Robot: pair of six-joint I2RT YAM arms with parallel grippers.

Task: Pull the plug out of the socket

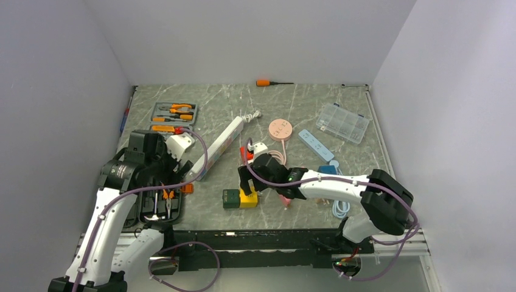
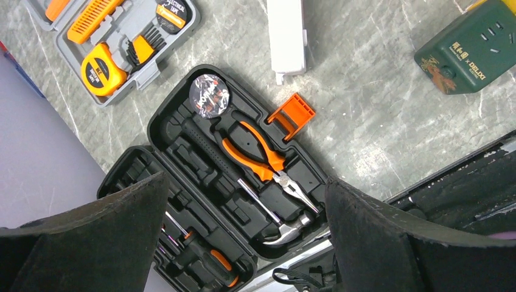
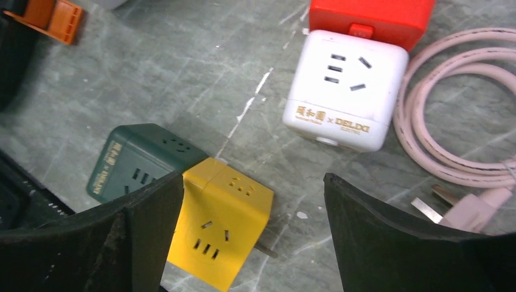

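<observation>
A yellow cube plug (image 3: 222,219) lies against a dark green cube socket (image 3: 143,155) on the marble table, both near its front edge in the top view. Metal prongs stick out at the yellow cube's right side in the right wrist view. Above the pair hangs my right gripper, its fingers wide apart; its left finger overlaps part of both cubes in that view. I see nothing held there. Over the black toolbox (image 2: 243,164) at the left, my left gripper is open and empty.
A white cube (image 3: 347,85) sits against a red cube (image 3: 374,18), beside a coiled pink cord (image 3: 414,121). A long white power strip (image 1: 220,146), a round pink socket (image 1: 280,129) and a clear organizer (image 1: 342,123) lie farther back. Bare table lies right of the yellow cube.
</observation>
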